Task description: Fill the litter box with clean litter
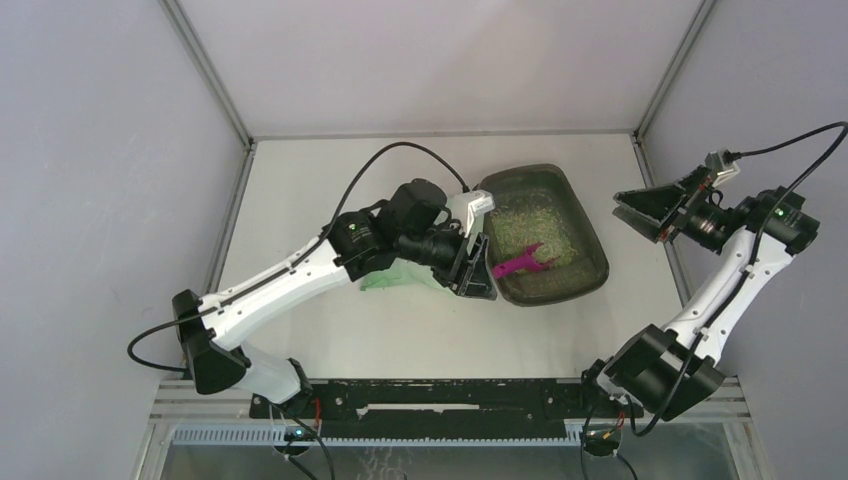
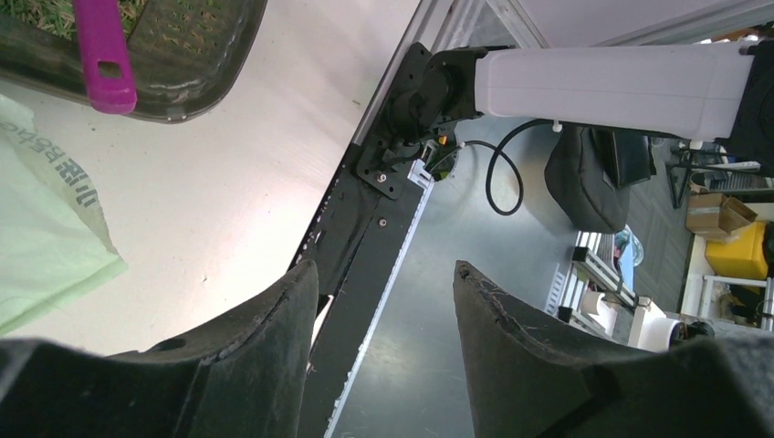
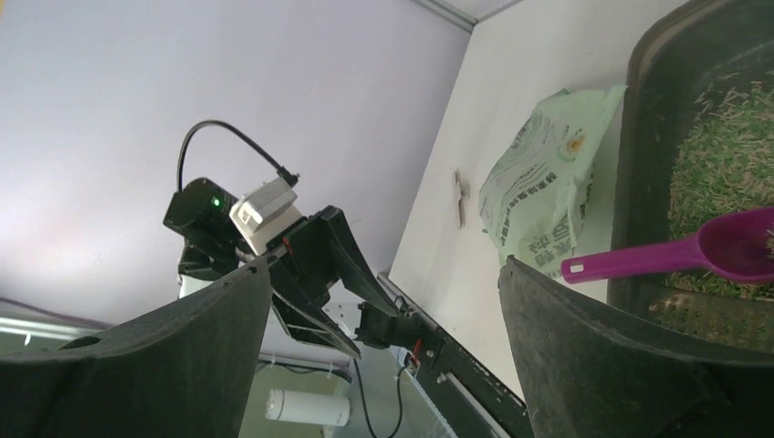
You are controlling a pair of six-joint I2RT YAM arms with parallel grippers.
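A dark litter box (image 1: 583, 292) stands right of the table's centre, its floor covered with green-tan pellet litter (image 1: 535, 226). Inside it lies a magenta scoop (image 3: 748, 245), its handle over the rim. Left of the box rests a pale green litter bag (image 3: 546, 173), mostly hidden under my left arm in the top view. My left gripper is above the table by the box's left edge, fingers apart and nothing between them. Off to the right of the box, my right gripper hangs raised and open, also empty.
A small pale strip (image 3: 458, 198) lies on the table beyond the bag. The dark rail (image 1: 440, 400) runs along the front edge. White table shows free at the back left and in front of the box.
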